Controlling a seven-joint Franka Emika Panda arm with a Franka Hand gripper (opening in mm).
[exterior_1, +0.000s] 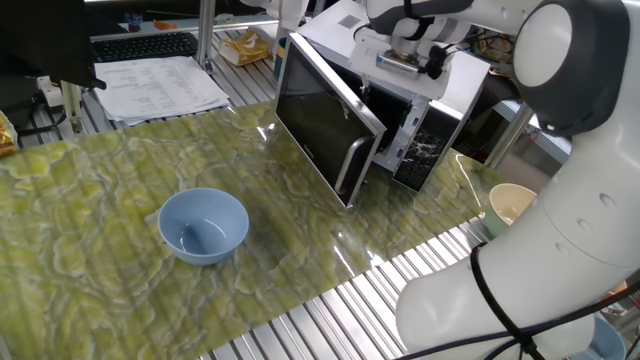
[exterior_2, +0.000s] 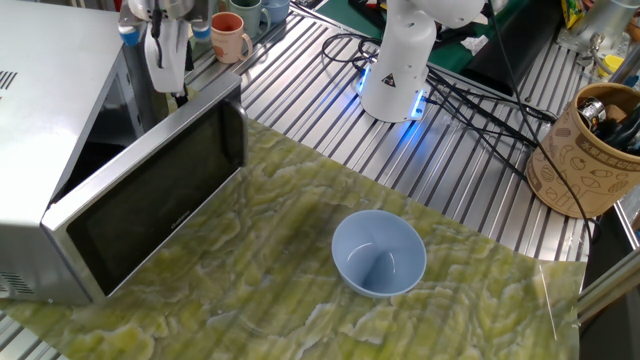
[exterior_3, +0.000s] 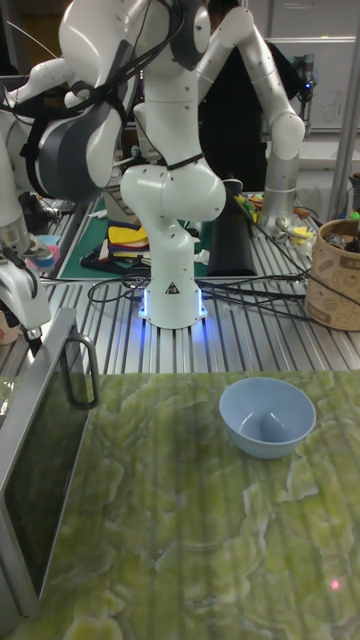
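Observation:
A silver microwave (exterior_2: 50, 90) stands with its dark-windowed door (exterior_2: 160, 185) swung part way out over the green marbled mat. The door's handle (exterior_3: 80, 371) is at the free edge. My gripper (exterior_2: 180, 98) points down on the inner side of the door, close to its top edge near the handle end. In exterior view 3 the gripper (exterior_3: 34, 343) shows at the left, just behind the door. Its fingertips are small and partly hidden, so neither whether the gripper is open or shut nor contact with the door is clear. A light blue bowl (exterior_1: 203, 226) sits upright and looks empty on the mat.
Mugs, one of them peach (exterior_2: 230, 38), stand behind the microwave. A cream and green bowl (exterior_1: 509, 205) lies near the arm. A brown patterned bucket (exterior_2: 585, 155) stands at the far side. Around the blue bowl, the mat (exterior_1: 90, 250) is clear.

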